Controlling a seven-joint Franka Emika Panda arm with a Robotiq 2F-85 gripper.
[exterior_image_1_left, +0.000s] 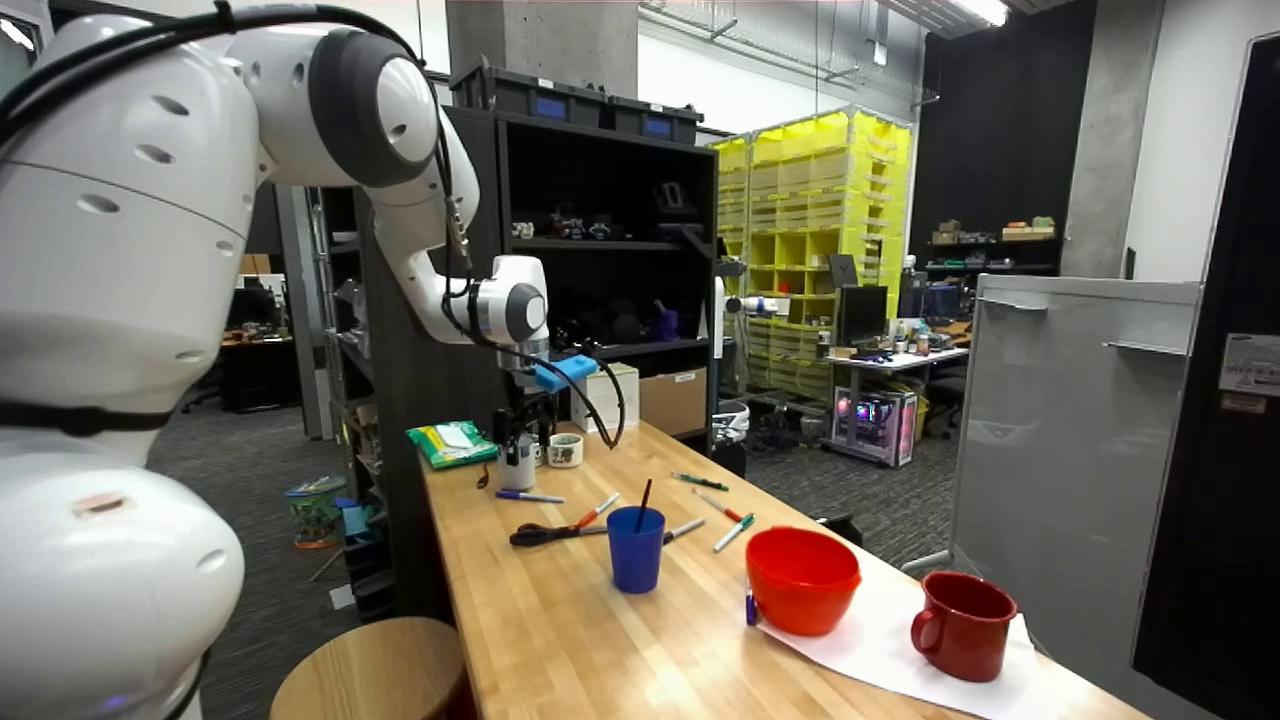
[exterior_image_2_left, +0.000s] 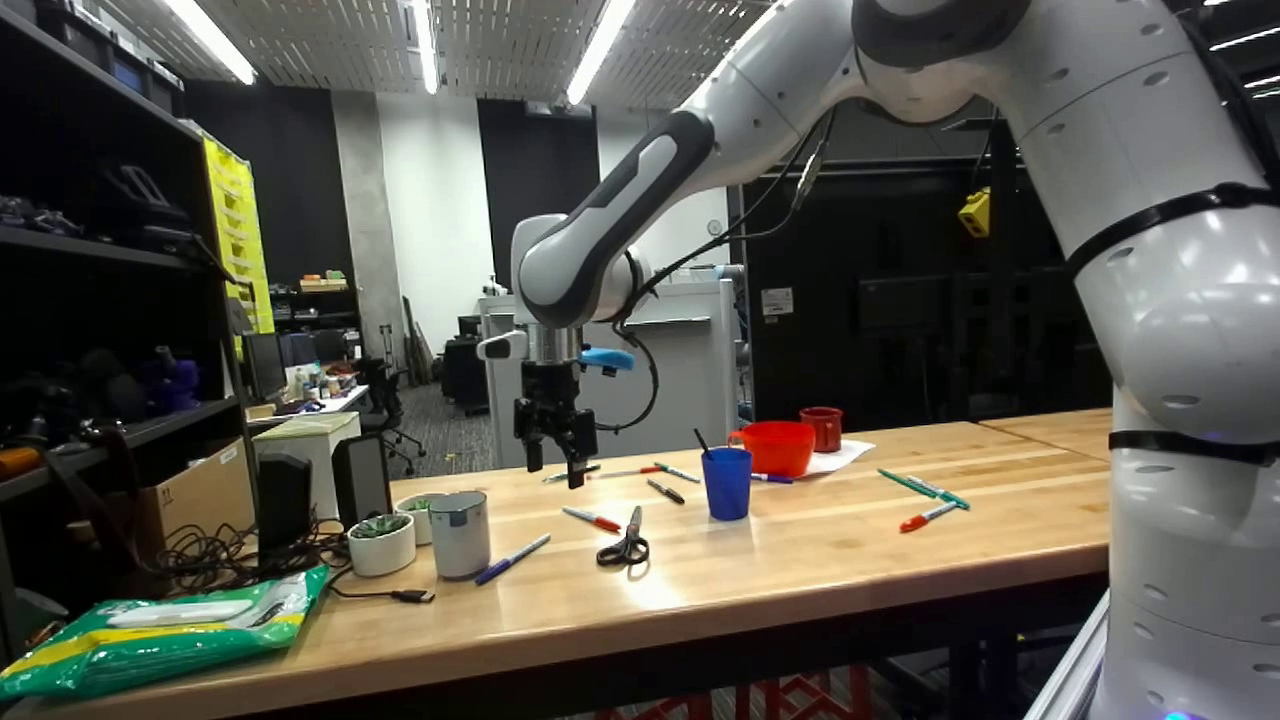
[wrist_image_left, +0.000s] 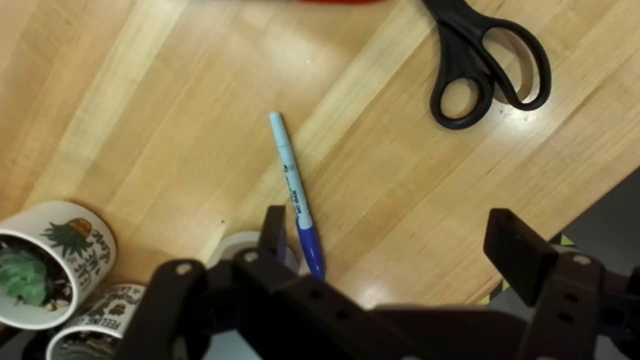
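Observation:
My gripper is open above the table, its fingers wide apart with nothing between them. Below it in the wrist view lies a blue-capped marker (wrist_image_left: 295, 189), nearer the left finger, which hides part of a grey cup beneath. In exterior view 2 that grey cup (exterior_image_2_left: 461, 535) stands upright beside the marker, and my gripper (exterior_image_2_left: 555, 462) hangs above and to the right of both. Black-handled scissors (wrist_image_left: 459, 78) lie to the upper right in the wrist view. A blue cup (exterior_image_2_left: 727, 485) with a dark pen in it stands farther along the table.
Two small potted plants (wrist_image_left: 54, 258) sit close to the grey cup. A green-and-yellow packet (exterior_image_2_left: 168, 630) lies at the table's end. Several other markers are scattered about. A red bowl (exterior_image_1_left: 801, 581) and a red mug (exterior_image_1_left: 963, 626) stand on white paper.

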